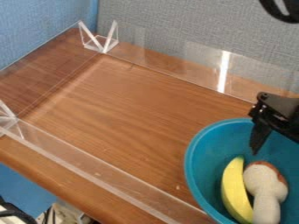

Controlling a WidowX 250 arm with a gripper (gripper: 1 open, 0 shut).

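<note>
A teal bowl (204,157) sits at the lower right of the wooden table. Inside it lie a yellow banana (233,191) and, beside it, a pale, soft-looking object with a brown top (267,192). My black gripper (260,130) is at the right edge, over the bowl's back rim and above the two objects, partly out of frame. It is open, and I see nothing held in it.
The wooden table (117,114) is clear left of the bowl. Low clear plastic walls with white corner brackets (98,39) edge it. A grey textured panel stands behind.
</note>
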